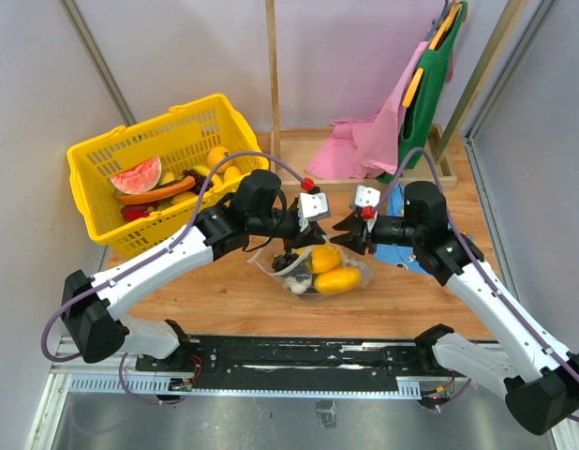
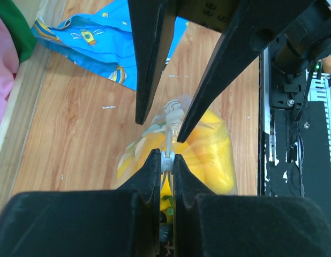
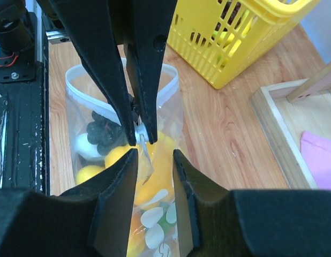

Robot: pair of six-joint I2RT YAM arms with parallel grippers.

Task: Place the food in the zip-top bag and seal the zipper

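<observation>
A clear zip top bag holding yellow and orange food, dark berries and a white item sits at the table's middle, its white zipper strip visible in the right wrist view. My left gripper is shut on the zipper's small white slider, above the bag. My right gripper stands open just beside it, its fingertips around the thin end of the zipper, pointing toward my left gripper; whether they touch it I cannot tell.
A yellow basket of fruit is at the back left. A wooden rack with pink and green garments stands at the back right. A blue patterned cloth lies on the right of the table.
</observation>
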